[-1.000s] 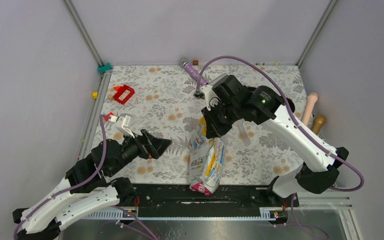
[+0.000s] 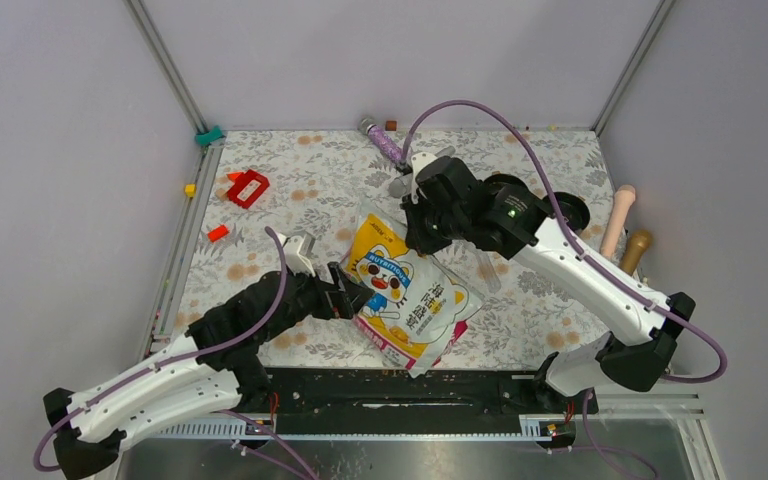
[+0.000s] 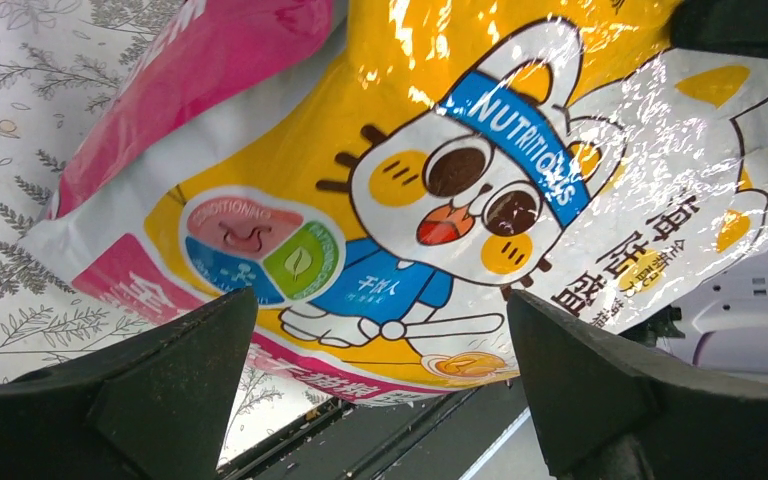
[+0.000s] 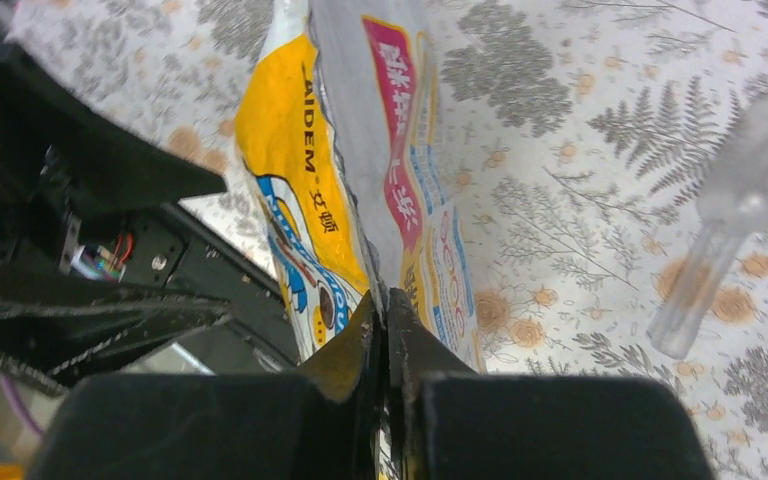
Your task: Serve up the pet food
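Note:
A yellow, white and pink pet food bag (image 2: 415, 305) hangs tilted near the table's front edge, its cartoon face turned up in the top view. Pinching its upper edge is my right gripper, shut on the bag's top seam. My left gripper is open at the bag's left side; the printed bag (image 3: 380, 260) spreads behind its fingers (image 3: 160, 380), and whether they touch it I cannot tell. Two black bowls sit at the back right; one bowl (image 2: 567, 212) is partly covered by the right arm. A clear plastic scoop (image 4: 735, 200) lies on the table.
A red box (image 2: 248, 188) and a small orange block (image 2: 218, 233) lie at the left. At the back is a purple microphone-like object (image 2: 382, 138). Two wooden-handled items, one a brown handle (image 2: 636, 250), rest along the right edge.
The bag has swung from hanging narrow to showing its broad printed face. My left gripper has moved right to the bag. The right gripper has shifted slightly left and up.

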